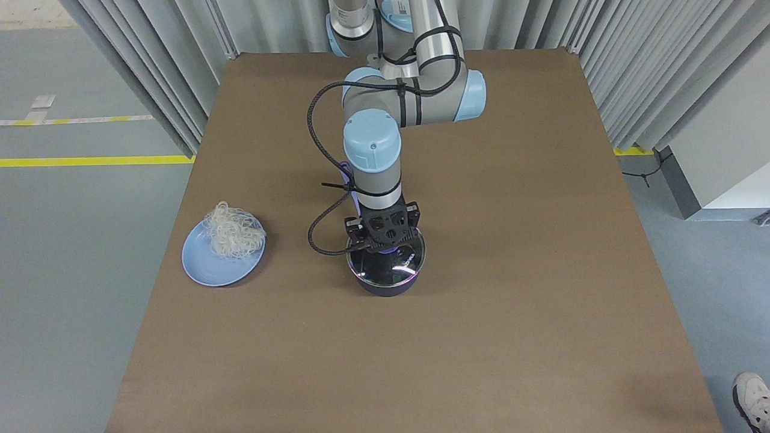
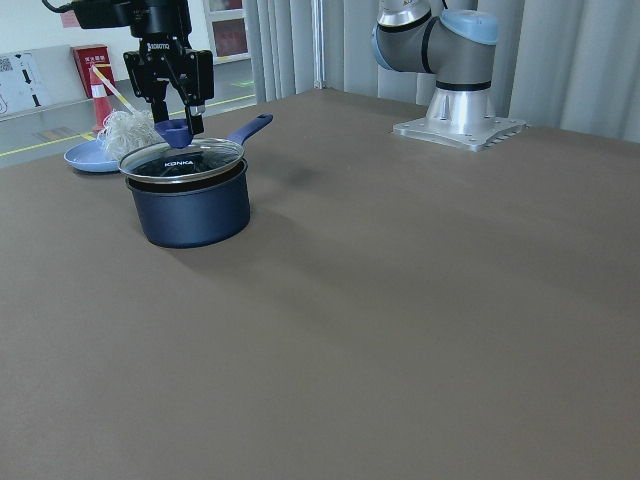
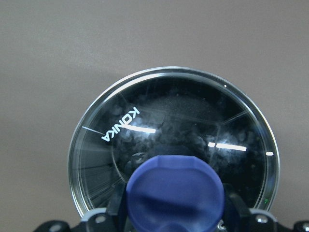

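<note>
A dark blue pot [image 2: 190,215] with a long handle stands on the table under my gripper [image 2: 178,120]. Its glass KONKA lid [image 3: 120,159] sits a little raised and slightly tilted over the pot's rim in the left view. My gripper is shut on the lid's blue knob [image 3: 175,193], which fills the space between the fingers in the wrist view. In the front view the gripper's body hides most of the knob and the back of the pot.
A light blue plate [image 1: 209,267] with a heap of white noodle-like strands [image 1: 234,232] lies left of the pot in the front view. The rest of the brown table [image 1: 505,288] is clear.
</note>
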